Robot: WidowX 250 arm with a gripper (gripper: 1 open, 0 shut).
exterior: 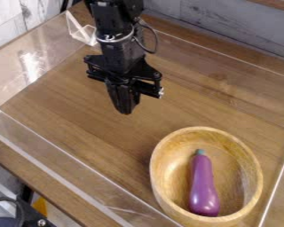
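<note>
The black robot gripper (125, 103) hangs over the upper middle of the wooden table (74, 133), pointing down; whether its fingers are open or shut is hard to make out, and nothing clearly shows between them. At the lower right a round wooden bowl (173, 166) holds a purple toy eggplant (202, 186), which lies lengthwise in it, apart from the gripper.
A white plastic object (82, 31) is partly behind the arm at the back left. A clear barrier runs along the left edge. The table's middle and back right are bare, with a grey wall (227, 31) behind.
</note>
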